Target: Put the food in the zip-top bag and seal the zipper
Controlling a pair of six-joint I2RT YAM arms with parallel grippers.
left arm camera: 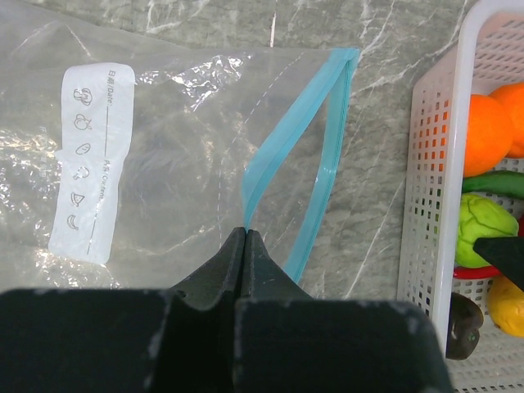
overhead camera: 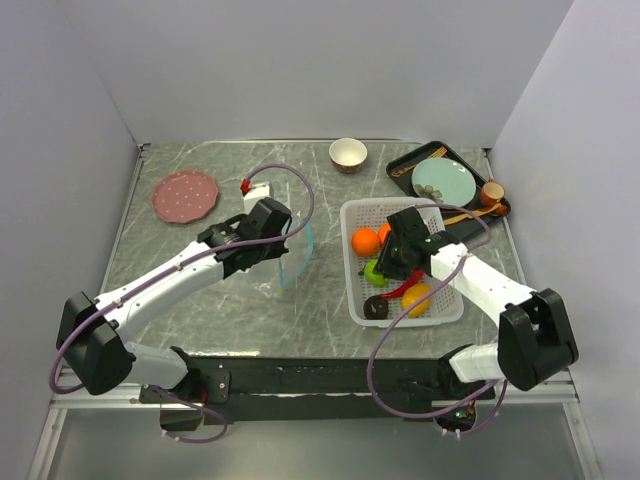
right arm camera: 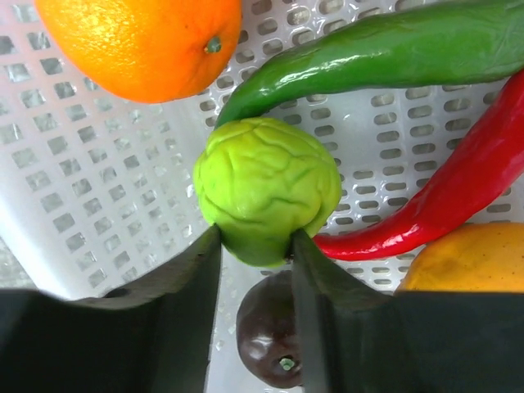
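Note:
The clear zip top bag (left arm camera: 180, 147) with its blue zipper (left arm camera: 319, 205) lies on the counter. My left gripper is shut at the zipper's near strip, where the strip meets its fingertips. In the white basket, my right gripper has a finger on each side of the near end of a green cabbage-like food (right arm camera: 266, 176), part open around it. Beside it lie an orange (right arm camera: 139, 41), a green pepper (right arm camera: 393, 45), a red pepper (right arm camera: 442, 192), a dark round food (right arm camera: 266, 327) and a yellow food (right arm camera: 458, 258).
The basket (overhead camera: 355, 310) stands right of the bag. A pink plate (overhead camera: 185, 195) lies at the back left, a bowl (overhead camera: 348, 152) at the back middle, and a black tray (overhead camera: 413, 158) with a plate, cup and utensils at the back right.

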